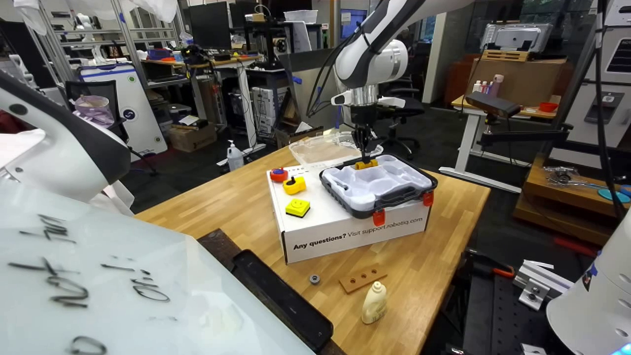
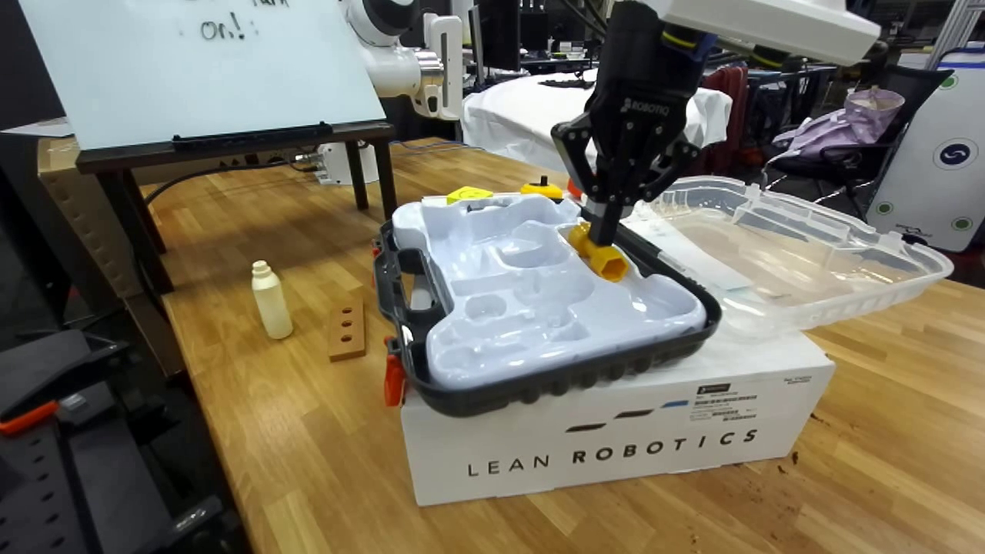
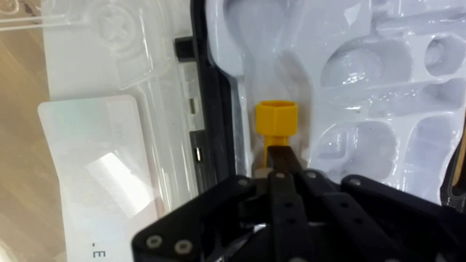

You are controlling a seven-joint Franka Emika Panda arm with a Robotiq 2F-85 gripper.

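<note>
A yellow part with wide ends and a narrower middle lies in a pocket of the white molded tray, close to its hinge-side edge. My gripper points down at it, fingers together. From the wrist view, the tip of the gripper covers the part's narrow middle, while one hexagonal end of the yellow part shows clear of it. Nothing shows between the fingers. Whether they touch the part is hard to tell. The yellow part is partly visible from the other side too.
The black case sits on a white box, its clear lid open behind. Small yellow and red pieces stand beside it. A cream bottle and a drilled wooden block lie on open table.
</note>
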